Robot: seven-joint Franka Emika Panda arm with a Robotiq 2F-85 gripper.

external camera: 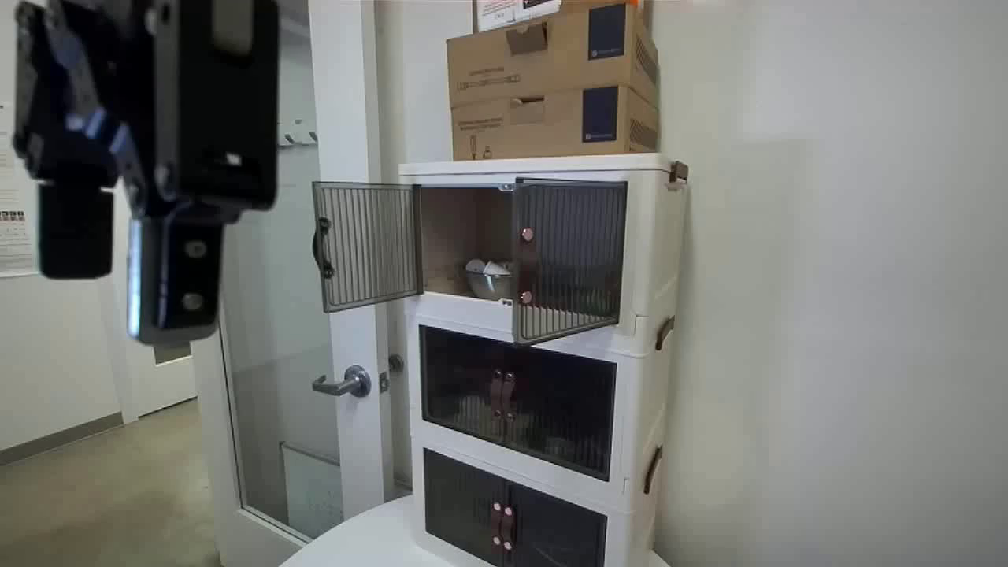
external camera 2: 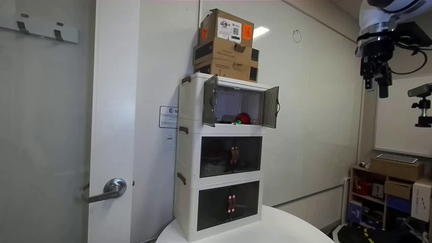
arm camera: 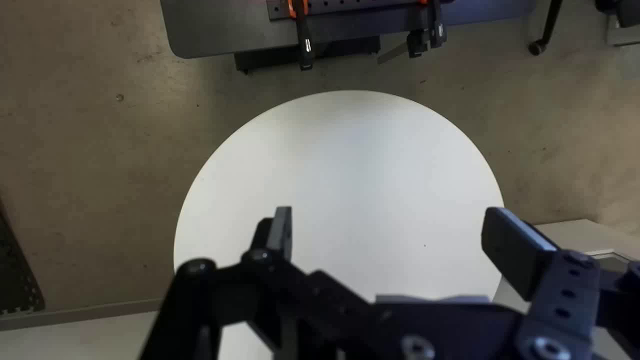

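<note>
A white three-tier cabinet [external camera: 657, 387] stands on a round white table. On its top tier both ribbed grey doors are swung open: the left door [external camera: 370, 247] and the right door [external camera: 569, 260]. Inside that tier, exterior view 1 shows a bowl [external camera: 489, 284] with white items in it; exterior view 2 shows a red round object [external camera 2: 243, 118] and something small and green [external camera 2: 238, 122]. High above the table and apart from the cabinet, my gripper points down. Its fingers are spread wide with nothing between them. The two lower tiers have closed dark doors [external camera 2: 231, 156].
Cardboard boxes [external camera 2: 226, 50] are stacked on the cabinet. The bare round tabletop [arm camera: 360, 168] lies beneath my gripper. A glass door with a lever handle [external camera: 345, 382] stands beside the cabinet. A camera on a mount [external camera 2: 423, 105] is near the arm.
</note>
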